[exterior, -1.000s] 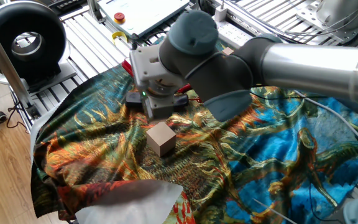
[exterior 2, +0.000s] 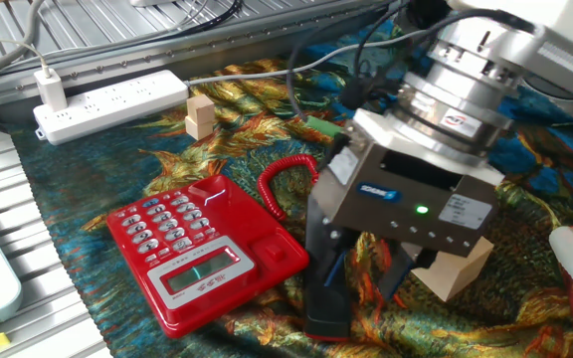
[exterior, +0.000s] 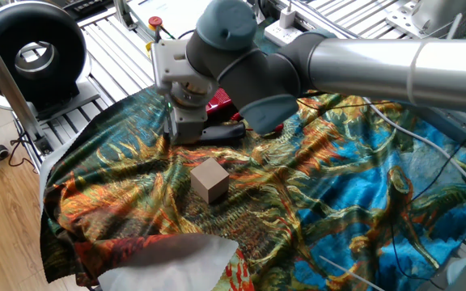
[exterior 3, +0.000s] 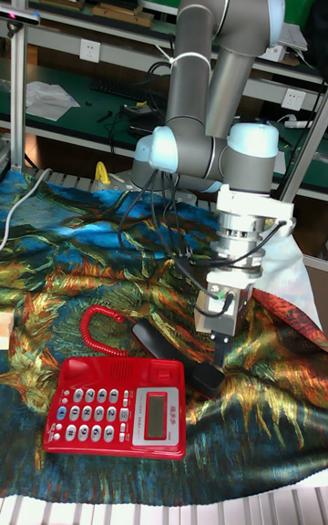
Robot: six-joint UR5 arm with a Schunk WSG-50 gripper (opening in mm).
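Note:
A red desk phone (exterior 2: 172,283) with grey keys lies on the patterned cloth, its coiled red cord (exterior 2: 268,189) curling behind it. Off its cradle, the black handset (exterior 3: 160,342) rests alongside the phone's body; in exterior view 1 one end of the handset (exterior: 223,134) shows past the wrist. My gripper (exterior 2: 359,288) points down over the handset's side, its two dark fingers apart. In exterior view 3 the gripper (exterior 3: 220,355) is close to the handset's near end. Whether a finger touches the handset cannot be told.
A brown box (exterior: 210,180) sits on the cloth near the gripper. Small wooden blocks (exterior 2: 199,117) stand by a white power strip (exterior 2: 112,107). Folded cloth (exterior: 168,263) turns up its pale underside at the front. Cables (exterior 3: 179,252) hang along the arm.
In exterior view 1 the arm and gripper have moved left and toward the back, away from the brown box. Red now shows between the wrist and forearm. The box has stayed put.

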